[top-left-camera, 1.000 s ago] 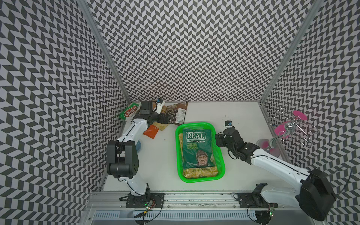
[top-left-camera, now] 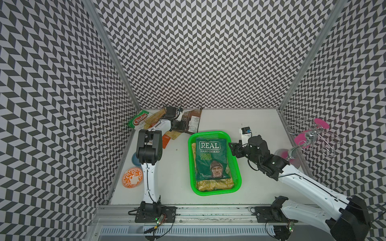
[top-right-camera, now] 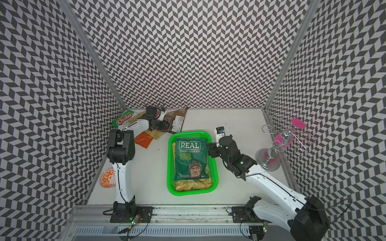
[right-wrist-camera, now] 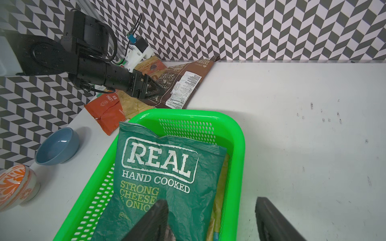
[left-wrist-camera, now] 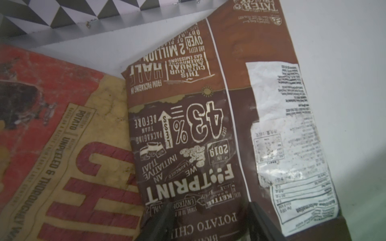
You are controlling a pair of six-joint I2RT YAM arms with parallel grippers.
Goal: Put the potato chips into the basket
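Note:
The green basket holds a green REAL chips bag over a yellow bag. At the back left lie a brown chips bag, a yellow CHI bag, a Chuba bag and an orange packet. My left gripper is over the lower part of the brown bag, fingers apart on either side of its printed face. My right gripper hangs at the basket's right rim, fingers apart, with nothing seen held.
An orange patterned bowl and a blue bowl stand at the left. A metal stand with pink parts is at the right edge. The back right of the table is clear.
My left arm has swung and reached further back over the brown bag. My right arm has moved slightly right from a second ago.

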